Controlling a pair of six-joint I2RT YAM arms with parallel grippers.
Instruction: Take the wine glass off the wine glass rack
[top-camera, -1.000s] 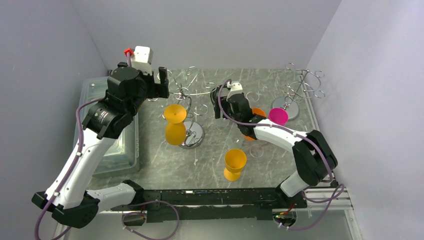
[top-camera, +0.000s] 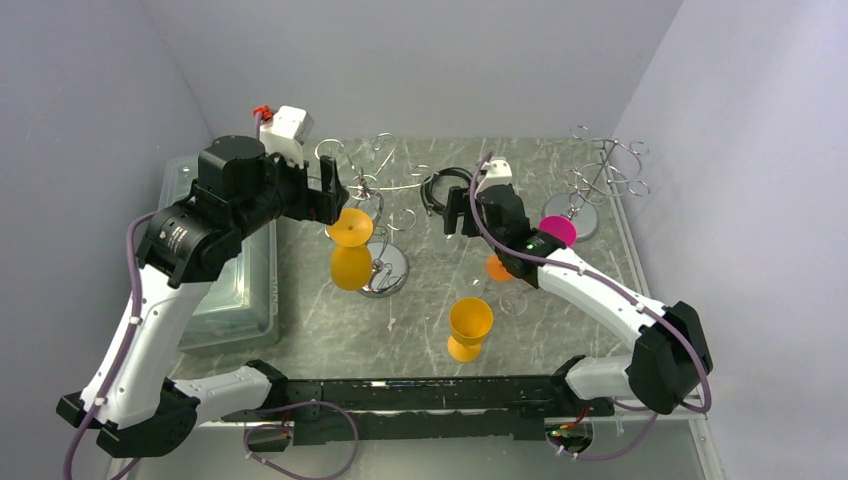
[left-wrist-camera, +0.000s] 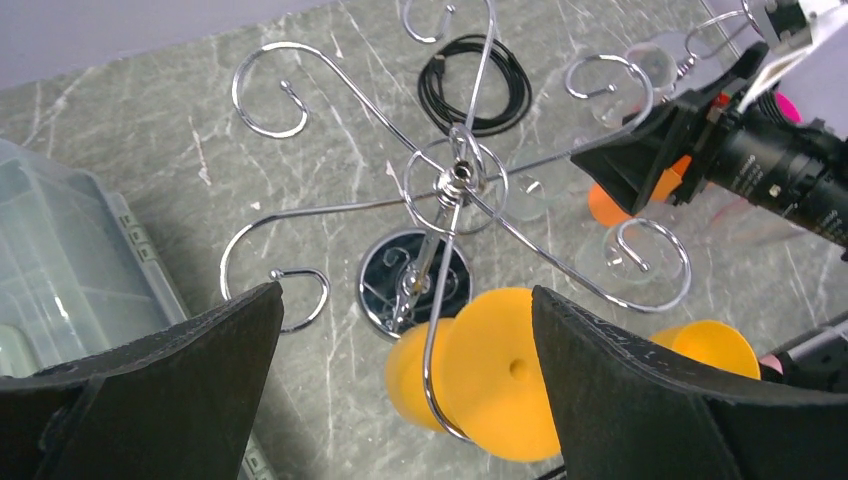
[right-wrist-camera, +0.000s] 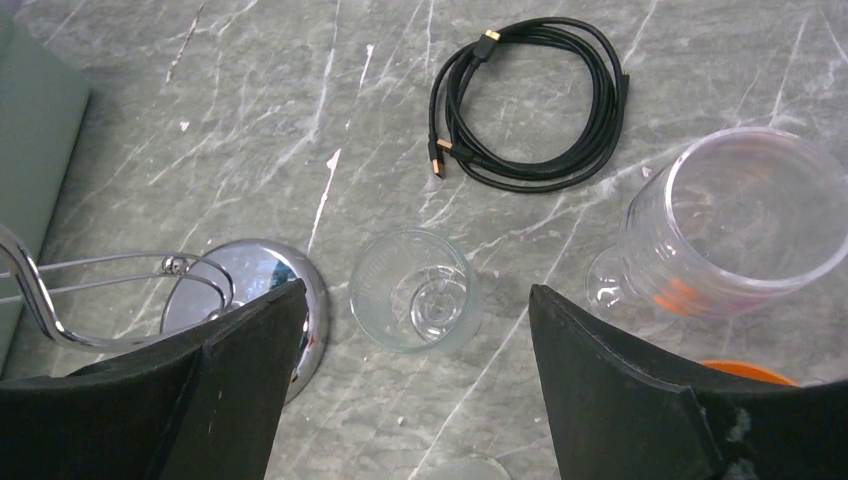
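An orange wine glass (top-camera: 351, 265) hangs upside down from the left metal rack (top-camera: 393, 272). In the left wrist view its round foot (left-wrist-camera: 497, 370) rests at one curled arm of the rack (left-wrist-camera: 460, 172). My left gripper (top-camera: 330, 193) stands open just behind and above the foot, apart from it. Nothing lies between its dark fingers. My right gripper (top-camera: 460, 217) hovers over the middle of the table, its fingers parted. Between those fingers the right wrist view shows only a clear glass (right-wrist-camera: 417, 292) standing lower on the table.
Another orange goblet (top-camera: 470, 325) stands near the front. Clear glasses and a pink cup (top-camera: 558, 230) stand around the right arm. A black coiled cable (right-wrist-camera: 535, 170) lies behind. A second rack (top-camera: 605, 175) stands back right, a clear plastic bin (top-camera: 225, 300) on the left.
My left gripper has come slightly forward and to the right, closer to the hanging glass. The right arm has shifted right, away from the left rack. The glass has not moved.
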